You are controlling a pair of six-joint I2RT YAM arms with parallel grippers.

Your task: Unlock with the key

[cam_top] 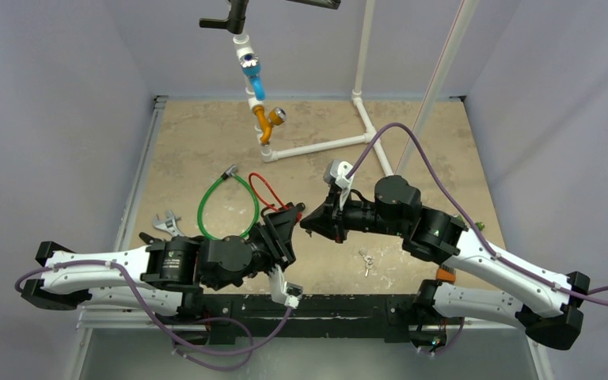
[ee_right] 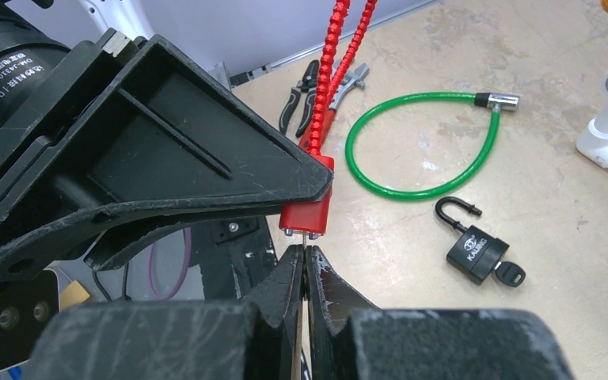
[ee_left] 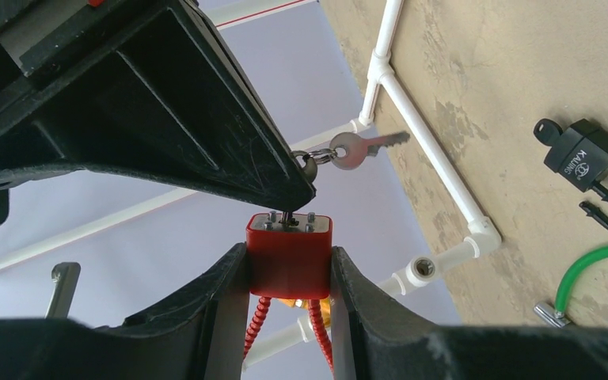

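Observation:
A red lock body [ee_left: 290, 257] with a red cable is held between the fingers of my left gripper. My right gripper is shut on a thin key [ee_right: 304, 239], whose shaft points at the keyhole face of the lock. Lock and right fingertips are very close together; how deep the shaft sits cannot be told. A second key [ee_left: 356, 149] dangles from the ring beside the right fingertips. From above, the two grippers meet near the middle of the board, and the red cable [cam_top: 263, 186] loops behind them.
A black padlock [ee_right: 479, 252] with its shackle open and a key in it lies on the board. Near it is a green cable lock [ee_right: 412, 192]. Loose keys [cam_top: 366, 261] lie right of centre; white pipes [cam_top: 321, 148] run across the back.

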